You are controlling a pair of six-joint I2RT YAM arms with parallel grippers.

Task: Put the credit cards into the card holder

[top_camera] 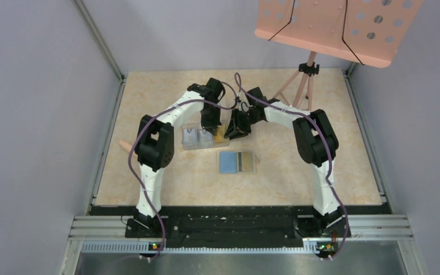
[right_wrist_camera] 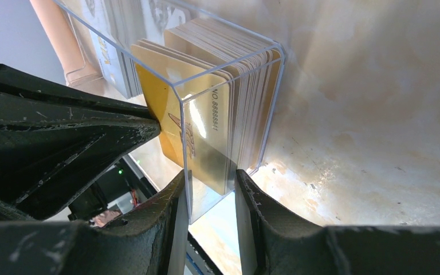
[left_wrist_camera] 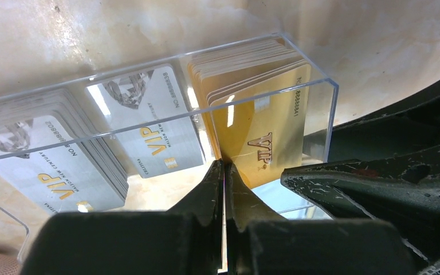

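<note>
A clear acrylic box (top_camera: 186,146) holds stacks of white VIP cards (left_wrist_camera: 51,172) and a stack of gold cards (left_wrist_camera: 260,132) at its right end. My left gripper is shut, its tips against the lower edge of the gold stack, nothing visible between them. My right gripper stands part open around the box's end corner beside the gold cards; whether it grips is unclear. The card holder (top_camera: 228,162), with blue and tan sections, lies on the table in front of the box.
A pink tripod stand (top_camera: 309,86) is at the back right. The table's front and right areas (top_camera: 321,189) are clear.
</note>
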